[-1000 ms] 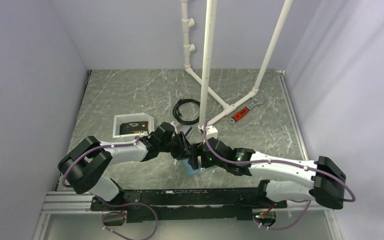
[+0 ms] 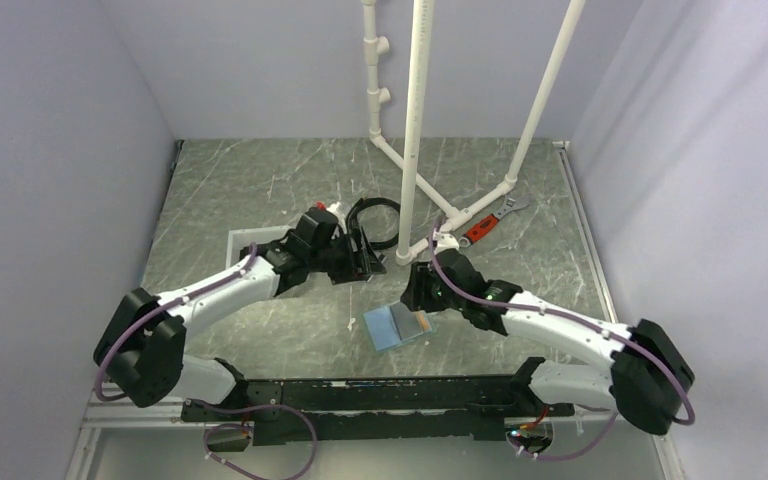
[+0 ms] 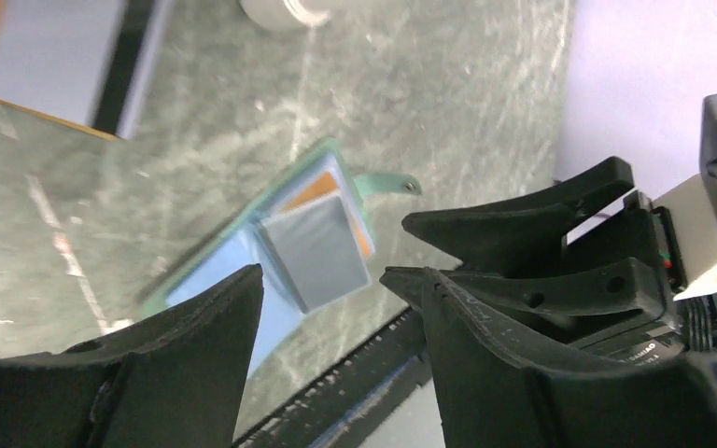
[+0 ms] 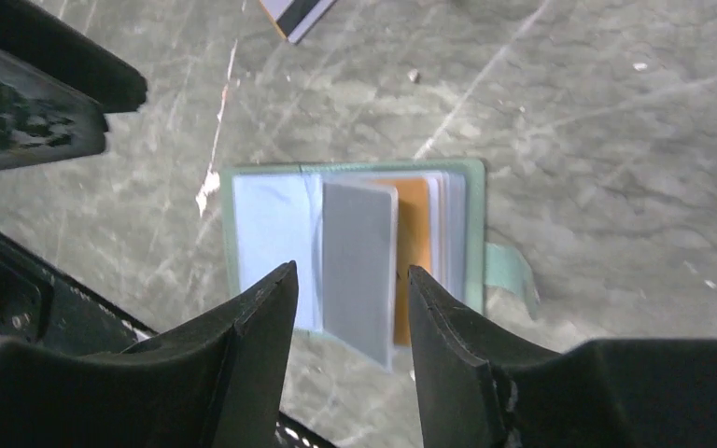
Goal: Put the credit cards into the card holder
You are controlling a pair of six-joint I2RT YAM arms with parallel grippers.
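The open card holder (image 2: 384,328) lies flat near the front middle. In the right wrist view it has a green-edged cover, a blue-white inner side, a grey panel (image 4: 359,261) tilted up and an orange card (image 4: 413,224) beside it. Above the holder stands my right gripper, its fingers apart, holding nothing that I can see. My left gripper (image 2: 368,270) is open and empty, behind and left of the holder. A loose card (image 3: 61,56), white with a black band and orange edge, lies on the table away from the holder.
A white tray (image 2: 243,236) stands to the left, partly covered by my left arm. Behind are a coiled black cable (image 2: 352,215), a white pipe frame (image 2: 480,205) and a red-handled wrench (image 2: 481,229). Both grippers are close together.
My left gripper has moved back and away from the holder, its arm now over the tray. My right gripper moved a little to the right, over the holder's right part.
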